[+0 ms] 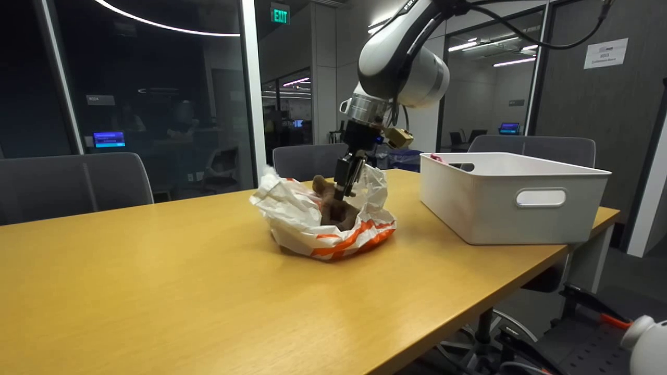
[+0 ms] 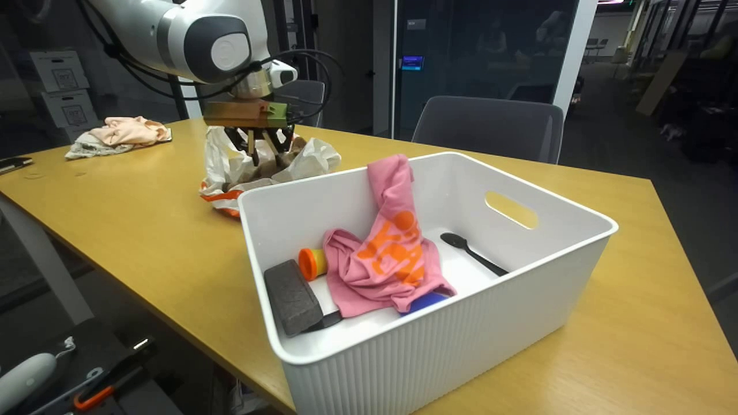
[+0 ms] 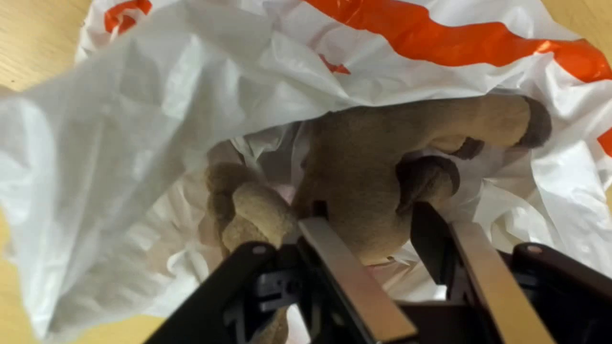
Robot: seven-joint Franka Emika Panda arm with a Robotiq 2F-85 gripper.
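A brown plush toy (image 3: 355, 166) lies inside a crumpled white plastic bag (image 1: 294, 219) with orange markings. Over the bag's mouth, my gripper points down with its fingers apart. In the wrist view the toy's body shows beyond and between the fingertips; whether they touch it is unclear. Exterior view 2 shows the two fingers (image 2: 253, 146) spread above the toy (image 2: 273, 166). Folds of the bag cover part of the toy.
Right of the bag stands a white bin (image 2: 443, 359), holding a pink cloth (image 2: 387, 256), a black spoon (image 2: 474, 253), a dark grey block (image 2: 292, 297) and an orange-lidded tub (image 2: 311, 263). Folded cloths (image 2: 124, 134) lie at the table's far end. The table (image 1: 156, 281) left of the bag is clear.
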